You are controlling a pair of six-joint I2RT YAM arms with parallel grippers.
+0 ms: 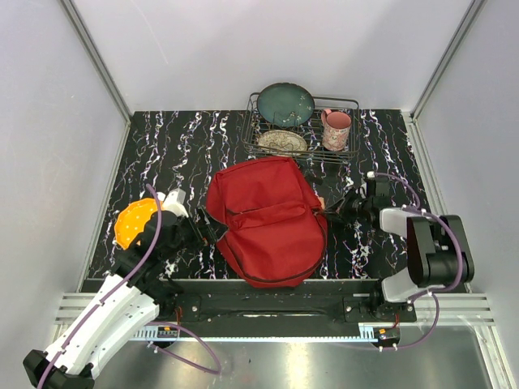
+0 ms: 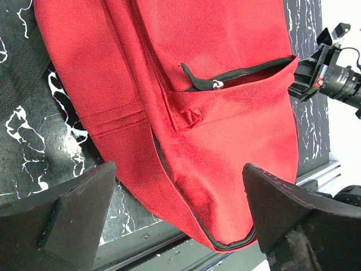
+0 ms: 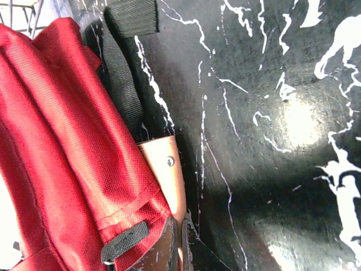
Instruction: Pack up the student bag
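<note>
A red bag (image 1: pixel 268 223) lies flat on the black marbled counter. Across its front runs a pocket (image 2: pixel 237 93) whose zipper stands partly open. At the bag's left edge, my left gripper (image 1: pixel 212 230) is open; in its wrist view the fingers (image 2: pixel 73 212) are wide apart over the red cloth with nothing held. My right gripper is shut at the bag's right side, its tips against a tan, riveted strip (image 3: pixel 168 169) that lies along the bag's edge. Whether a thin part of that strip or cloth is between the tips, I cannot tell.
Behind the bag stands a wire rack (image 1: pixel 354 121) with a green plate (image 1: pixel 285 104), a patterned plate (image 1: pixel 282 141) and a pink mug (image 1: pixel 336 131). A yellow plate (image 1: pixel 130 223) is at the left by my left arm. Bare counter shows right of the bag.
</note>
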